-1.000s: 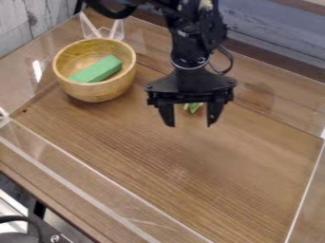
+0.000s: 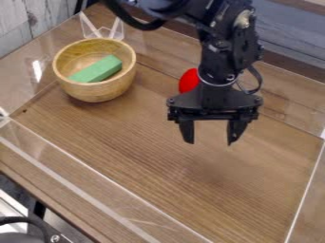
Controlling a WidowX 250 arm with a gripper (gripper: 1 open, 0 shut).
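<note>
My black gripper (image 2: 210, 128) hangs over the middle-right of the wooden table, fingers pointing down and apart, with nothing seen between them. Behind it a red round object (image 2: 189, 82), partly hidden by the arm, lies on the table. At the back left, a wooden bowl (image 2: 84, 89) holds a green block (image 2: 97, 69).
The front and left middle of the table (image 2: 140, 180) are bare. A white wall runs along the upper left edge, and a black cable shows at the bottom left corner.
The gripper has shifted slightly. The red object shows more behind it; a second ago a small green thing appeared there instead.
</note>
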